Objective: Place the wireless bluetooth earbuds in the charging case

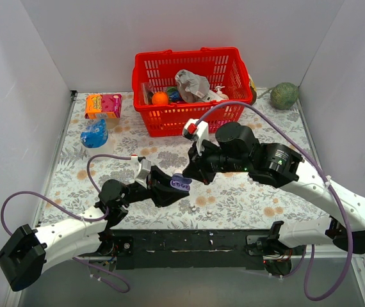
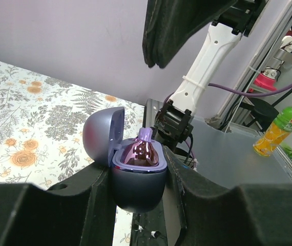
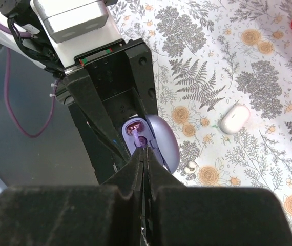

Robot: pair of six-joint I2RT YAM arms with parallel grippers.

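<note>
The purple charging case (image 2: 139,189) has its lid (image 2: 103,134) raised and is held between the fingers of my left gripper (image 1: 172,190), which is shut on it. In the left wrist view, one earbud (image 2: 145,136) sits in the case, its purple stem sticking up. The right wrist view shows that earbud at the case's upper end; the fingertips cover the case's lower part. My right gripper is shut, with nothing between its fingers. It stands apart from the case, to its right in the top view and above it in the left wrist view.
A white oblong piece (image 3: 235,119) and small white bits (image 3: 190,167) lie on the floral tabletop (image 1: 163,216). At the back are a red basket (image 1: 170,121), a snack box (image 1: 104,103) and a green round object (image 1: 284,95).
</note>
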